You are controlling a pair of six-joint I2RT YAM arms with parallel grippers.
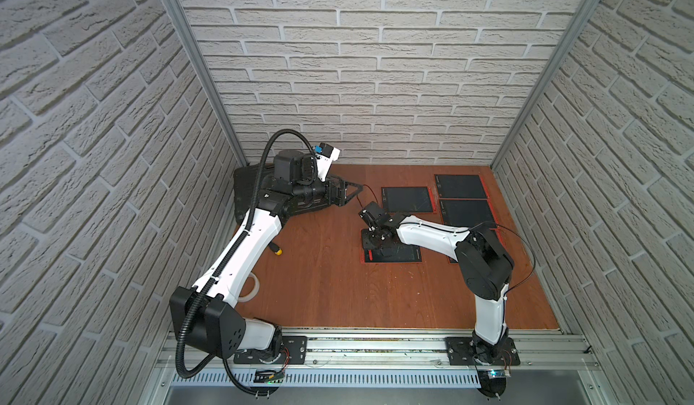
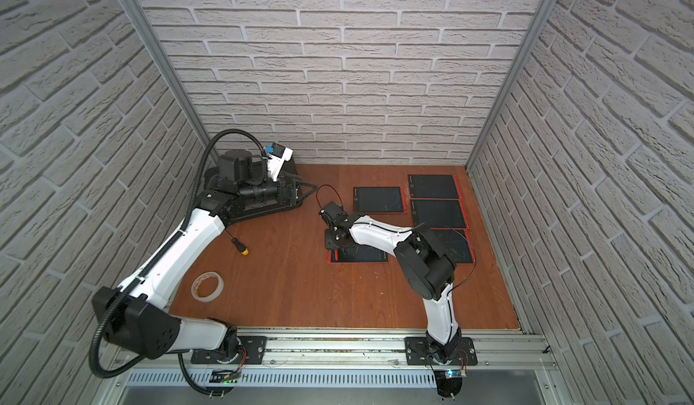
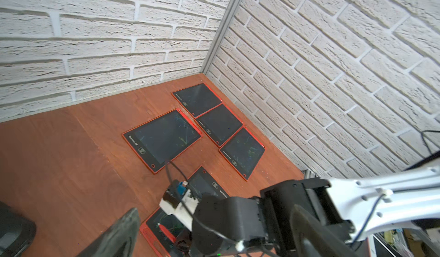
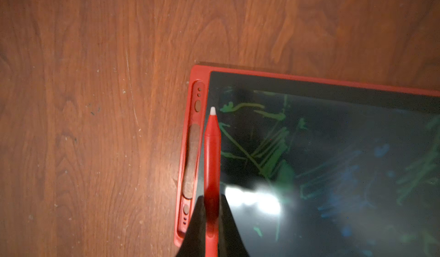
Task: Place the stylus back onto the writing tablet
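The red stylus with a white tip is held in my right gripper, which is shut on it. It points away from the camera's lower edge, over the left side of the writing tablet. The tablet's red edge has a long narrow slot, just left of the stylus and roughly parallel to it. Whether the stylus touches the tablet cannot be told. In the left wrist view the stylus shows beside the right arm. My left gripper is open and empty, raised at the back left.
Several other tablets, among them one at the back, lie to the right and behind. A black case stands at the back left. A screwdriver and a tape roll lie left. Bare wood is free in front.
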